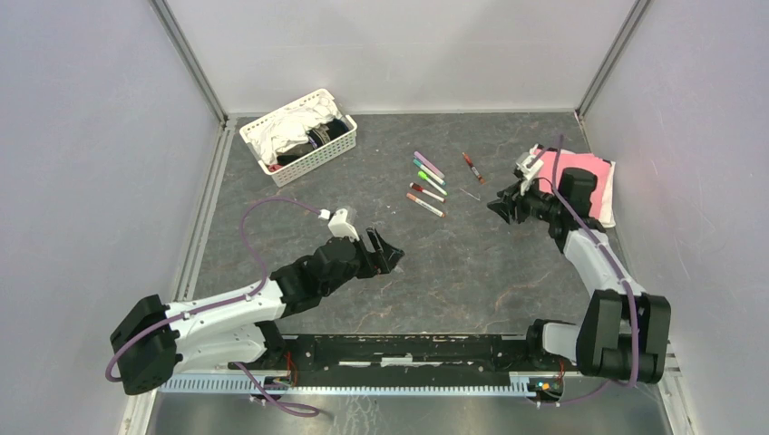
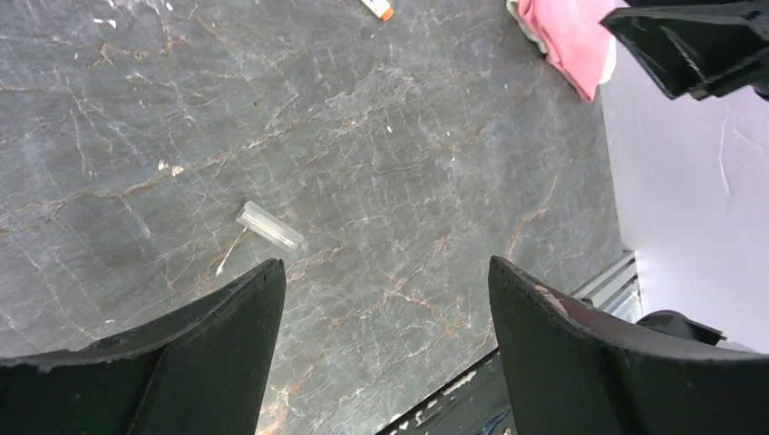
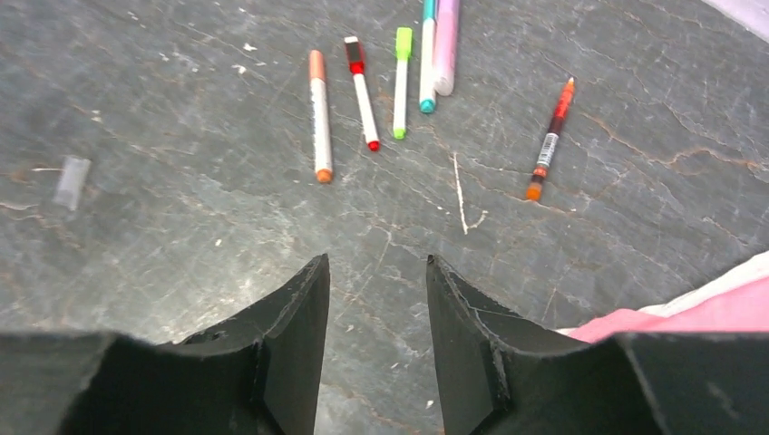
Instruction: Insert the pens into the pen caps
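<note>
Several pens lie on the grey table: an orange pen (image 3: 320, 127), a red pen with black cap (image 3: 364, 104), a green pen (image 3: 401, 95), teal (image 3: 427, 77) and pink (image 3: 445, 50) ones, and a dark red-orange pen (image 3: 549, 145) apart to the right. A small translucent piece (image 2: 269, 226), possibly a cap, lies before my left gripper, which is open and empty at the lower left of the table in the top view. My right gripper is part open, empty, right of the pens.
A white basket (image 1: 310, 159) with cloths stands at the back left. Pink cloth (image 1: 589, 165) lies at the right edge beside my right arm. The central table is clear except for the pens and the small translucent piece.
</note>
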